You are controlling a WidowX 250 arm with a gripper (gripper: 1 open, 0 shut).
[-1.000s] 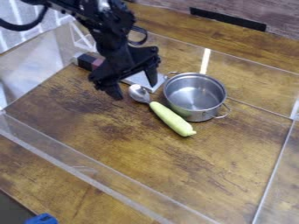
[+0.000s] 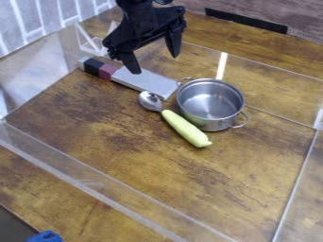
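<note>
My gripper (image 2: 151,62) is raised at the top centre of the camera view, open, with nothing between its fingers, above and behind the objects. A steel pot (image 2: 211,100) with two handles sits right of centre. A pale green corn-like piece (image 2: 187,129) lies diagonally in front-left of the pot. A spoon (image 2: 150,100) lies just above that piece's upper end. A grey board or blade (image 2: 145,82) with a dark, reddish end lies behind the spoon.
The wooden table (image 2: 113,170) is clear across the front and right. Clear panels or edges border it. A small blue object (image 2: 44,235) is at the lower-left corner.
My gripper has risen up and back, away from the spoon and board, uncovering more of the board. The objects on the table appear unmoved.
</note>
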